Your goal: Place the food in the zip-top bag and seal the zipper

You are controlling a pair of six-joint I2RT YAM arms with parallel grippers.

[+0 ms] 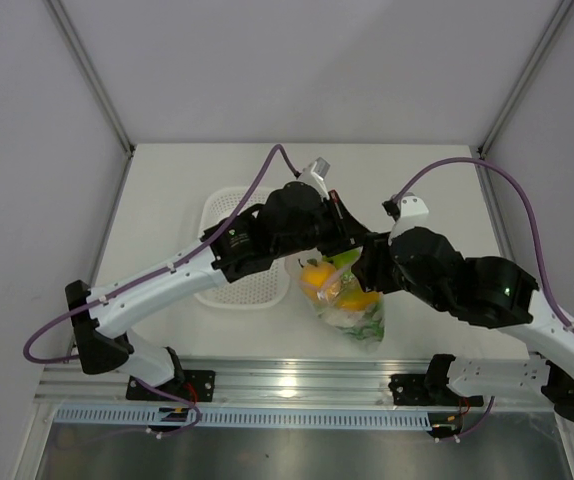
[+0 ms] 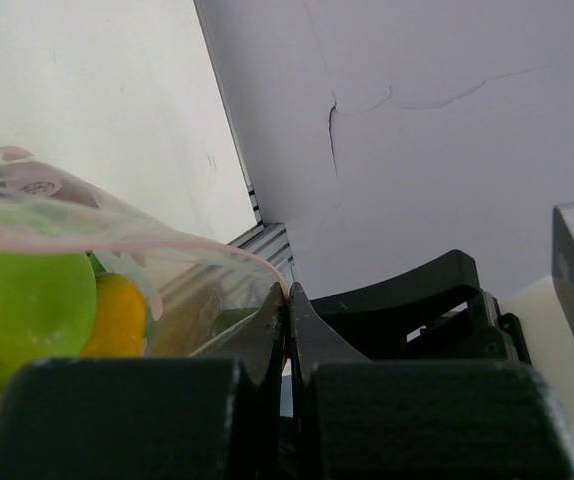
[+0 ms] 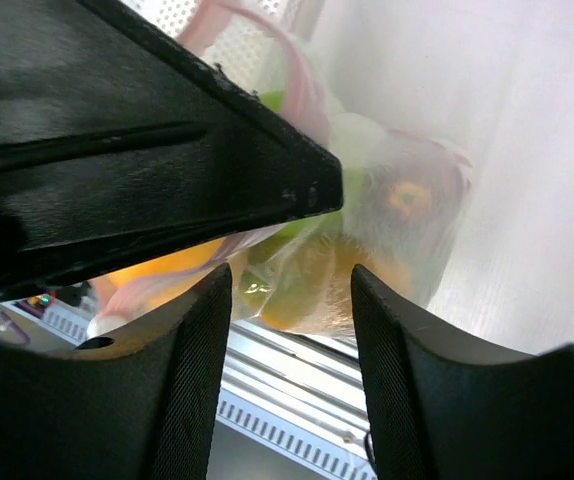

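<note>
The zip top bag point(image 1: 357, 320) holds yellow and green food, including a green item point(image 2: 27, 300) and a yellow one point(image 2: 117, 315) seen through clear plastic. My left gripper is shut on the pink zipper edge at the bag's corner, raising it. My right gripper sits just beside it, part open, its fingertips over the bag; whether plastic lies between them I cannot tell. In the right wrist view the black left gripper covers much of the upper left.
A white perforated basket point(image 1: 242, 295) stands left of the bag, partly under the left arm. The table point(image 1: 437, 180) is clear at the back and right; its metal front edge lies just below the bag.
</note>
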